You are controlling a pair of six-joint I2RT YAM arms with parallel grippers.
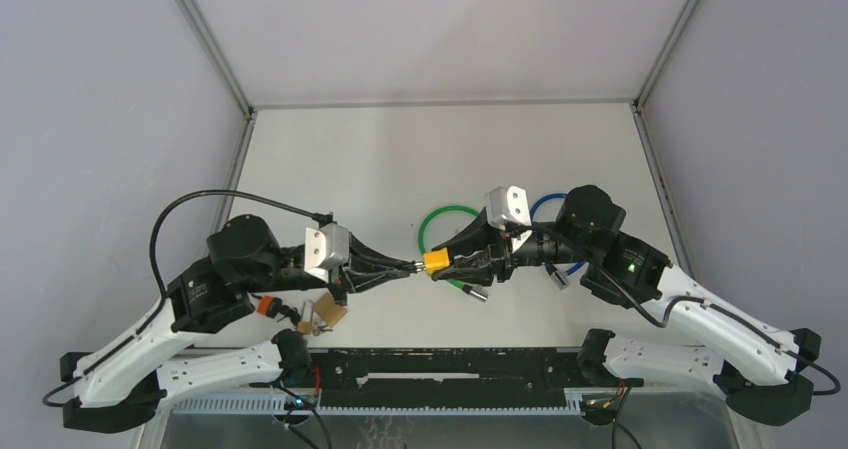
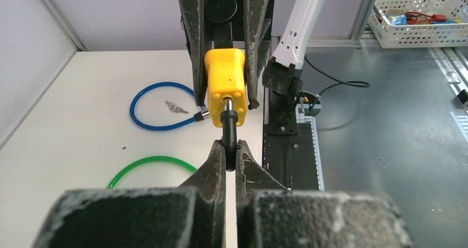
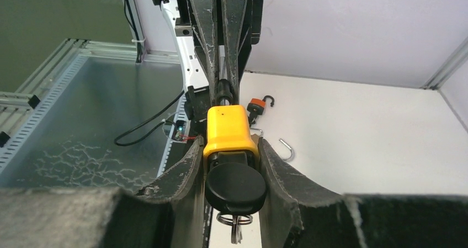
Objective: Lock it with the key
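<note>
A yellow padlock [image 1: 436, 260] hangs in the air between my two grippers. My left gripper is shut on its black-sleeved shackle [image 2: 229, 132], and a bare metal length of the shackle shows where it enters the lock body. The fingers of my right gripper stand on either side of the yellow body; whether they press on it is hard to tell. At the lock's right end sits a black round key head [image 3: 235, 188]. From below it hangs a metal ring [image 3: 234, 219] with a small key. The keyhole is hidden.
A green cable loop [image 1: 447, 210] lies on the white table beneath, and a blue one [image 2: 160, 84] with loose keys [image 2: 175, 107] further right. An orange-and-black lock [image 1: 270, 307] and a brass-coloured padlock [image 1: 328, 310] are at the front left. The back of the table is clear.
</note>
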